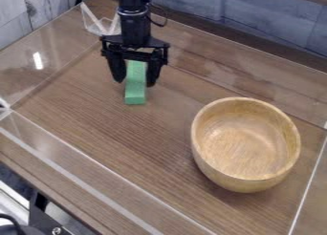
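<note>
My black gripper (134, 53) hangs at the top centre of the camera view, open, with its fingers on either side of a green rectangular object (134, 91) on the wooden table (90, 134). Whether the fingers touch it cannot be seen clearly.
A large round wooden bowl (246, 143) takes up the right side. The left and front of the table are clear. A dark wall runs along the back right.
</note>
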